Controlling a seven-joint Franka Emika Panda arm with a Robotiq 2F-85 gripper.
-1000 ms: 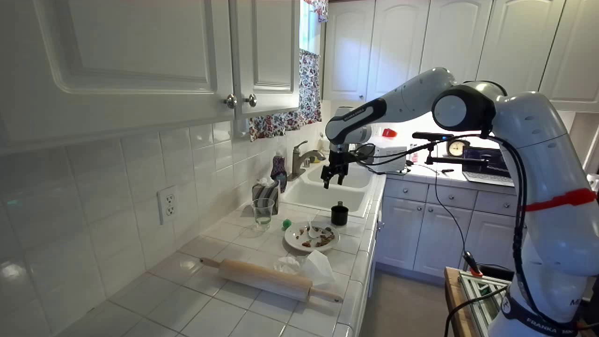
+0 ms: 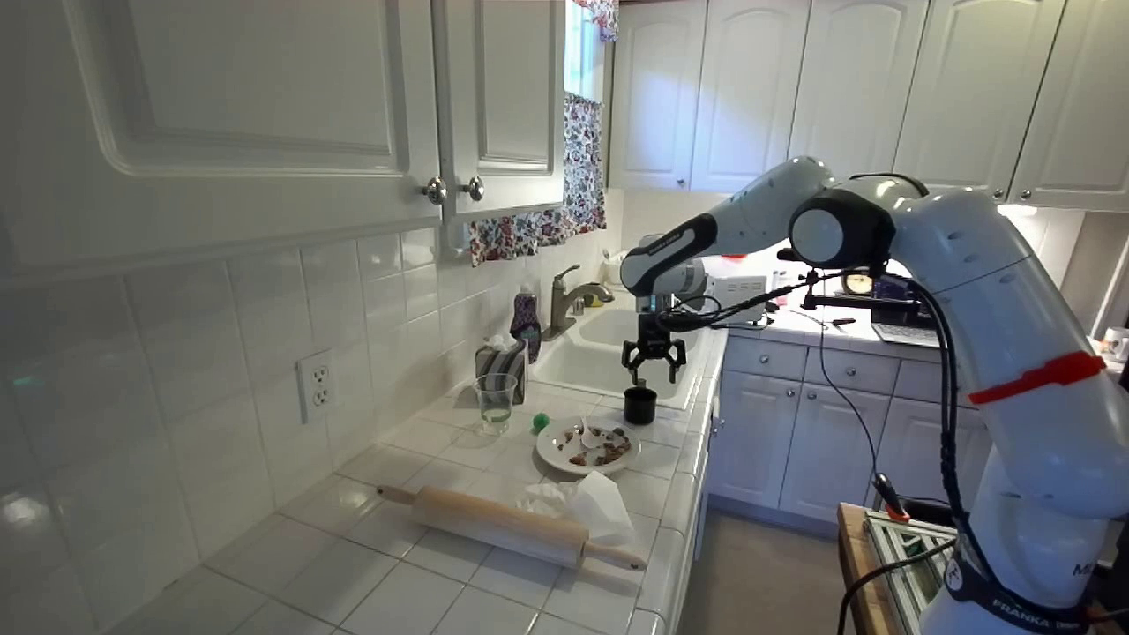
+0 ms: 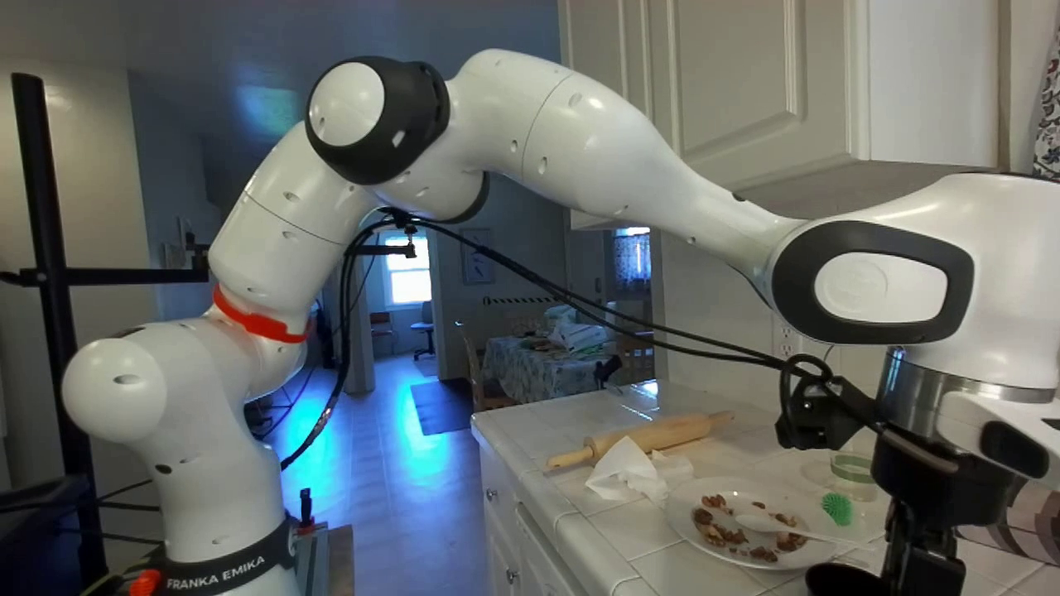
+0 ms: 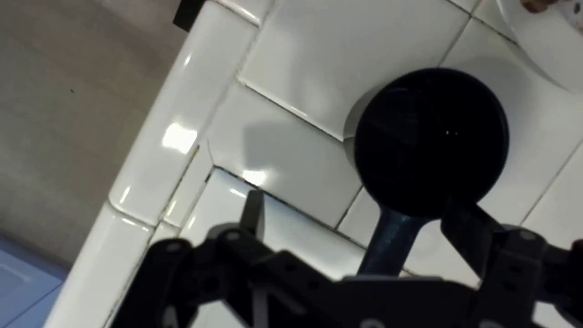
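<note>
A small black cup (image 2: pixel 639 407) with a handle stands on the tiled counter near the sink. In the wrist view the dark round cup (image 4: pixel 432 142) is seen from above, its handle (image 4: pixel 389 243) pointing back toward my gripper. The fingers are open, one finger to each side of the handle, with nothing held. The right finger (image 4: pixel 464 232) overlaps the cup's rim in this view; whether it touches cannot be told. From the side, my gripper (image 2: pixel 654 377) hangs just above and behind the cup.
A white plate (image 2: pixel 550 457) with food bits and a spoon lies close to the cup. A rolling pin (image 2: pixel 497 520), crumpled paper (image 2: pixel 603 508), clear cup (image 2: pixel 495 397) and tissue box (image 2: pixel 502 369) share the counter. The sink (image 2: pixel 598 365) is behind; the counter edge drops off beside the cup.
My gripper has come down and slightly toward the cup, turning so both fingers now show spread in exterior view 1. The cup and plate have stayed put.
</note>
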